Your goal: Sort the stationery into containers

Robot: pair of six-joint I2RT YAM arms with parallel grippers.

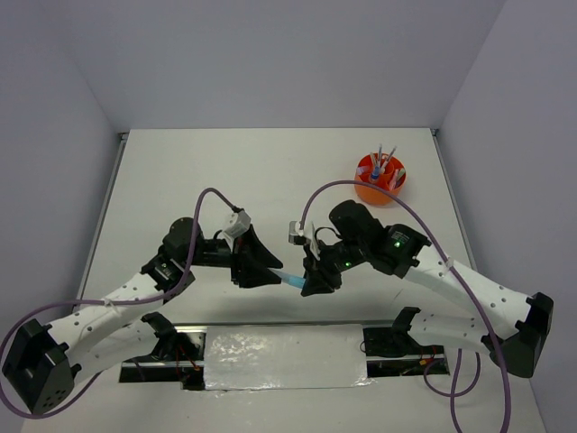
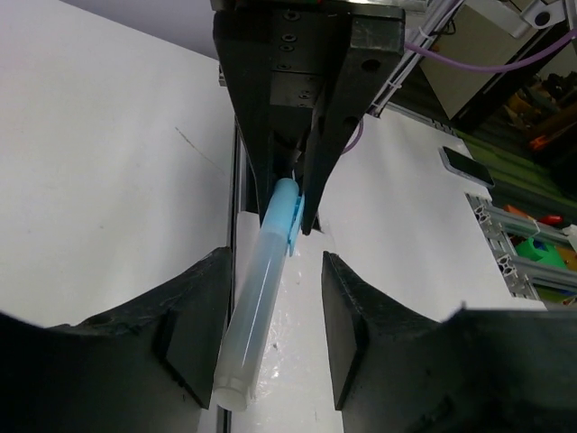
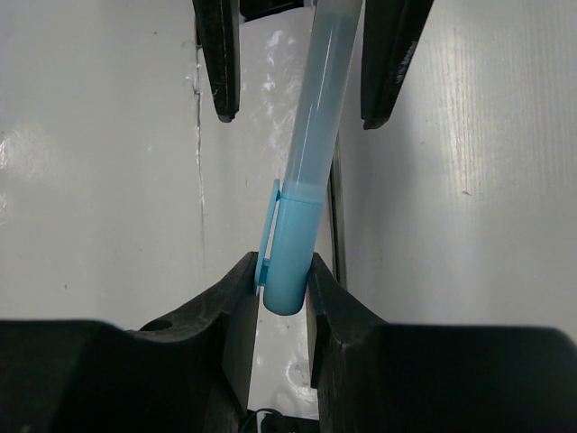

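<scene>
A clear marker with a light blue cap is held level between my two grippers at the table's front middle. My right gripper is shut on its capped end. My left gripper is open around the marker's clear far end, which lies between the fingers without visible grip. An orange container holding several pens and markers stands at the back right.
The white table is otherwise clear at the back and left. Walls bound it at back and sides; a gap with dark fittings runs along its front edge.
</scene>
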